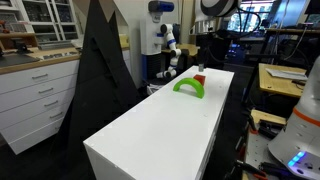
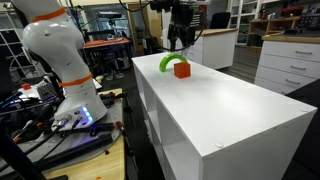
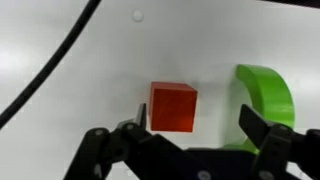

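Standing on the white table is a red block (image 3: 173, 107), which the wrist view shows near its middle. Beside it is a green arch (image 3: 268, 98), at the right of that view and partly covered by a finger. In exterior view 1, the red block (image 1: 199, 78) is just behind the green arch (image 1: 188, 87). Exterior view 2 has the red block (image 2: 182, 70) in front of the green arch (image 2: 168, 62). My gripper is open above the block, its fingers spread apart and nothing held between them.
Most of the white table (image 1: 150, 128) is bare, with a long free stretch away from the block and arch. A black cable (image 3: 50, 65) crosses the left of the wrist view. Drawer cabinets (image 1: 35, 100) stand apart from the table.
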